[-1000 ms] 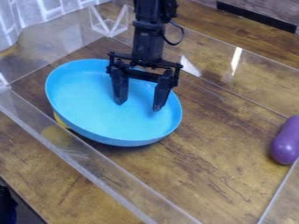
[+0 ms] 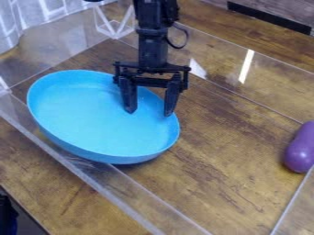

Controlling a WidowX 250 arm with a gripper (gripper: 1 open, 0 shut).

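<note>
A black robot gripper (image 2: 150, 101) reaches down from the top into a light blue oval bowl (image 2: 86, 115), its two fingers spread apart inside the bowl's back right part. Nothing shows between the fingers; whether they touch the bowl's floor or wall, I cannot tell. A purple eggplant-shaped object (image 2: 299, 147) lies at the right edge of the view, well apart from the gripper.
The wooden floor (image 2: 221, 184) is clear to the right of the bowl and in front of it. Transparent low walls run along the left, the front left and the right sides.
The gripper and bowl have shifted left over the last second, with the fingers staying inside the bowl. The purple object has not visibly moved.
</note>
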